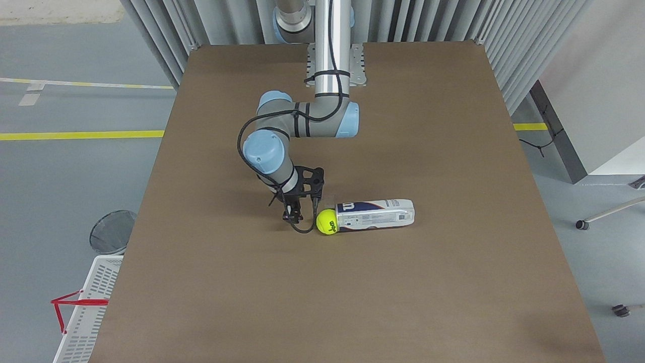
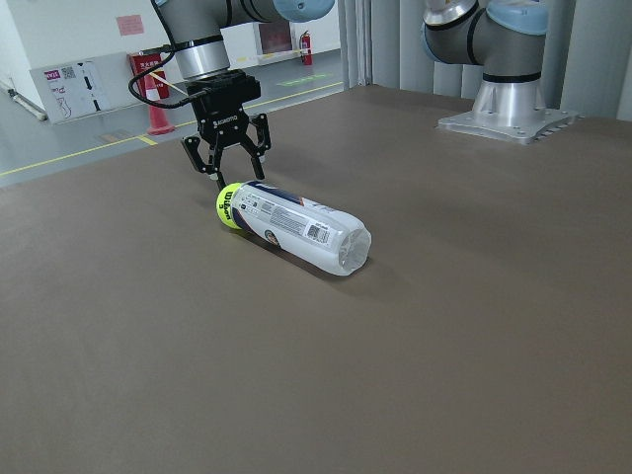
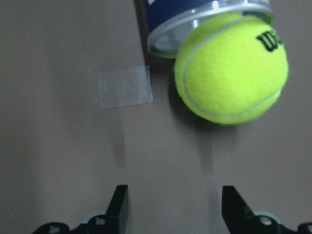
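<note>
A white tennis-ball can [image 1: 376, 214] lies on its side on the brown table [image 1: 423, 284], a yellow ball [image 1: 327, 222] at its open left end. In the wrist view that ball [image 3: 231, 70] sits at the can's rim [image 3: 165, 29], with a piece of clear tape [image 3: 125, 87] on the surface beside it. My gripper [image 2: 226, 162] stands just left of the ball end, fingers apart and pointing down. In the wrist view both fingertips show, with only bare surface between them.
My own arm's base [image 2: 509, 118] stands at the table's back. Off the left edge are a white crate [image 1: 90, 326] and a mesh bin [image 1: 112, 232] on the floor. Most of the tabletop is clear.
</note>
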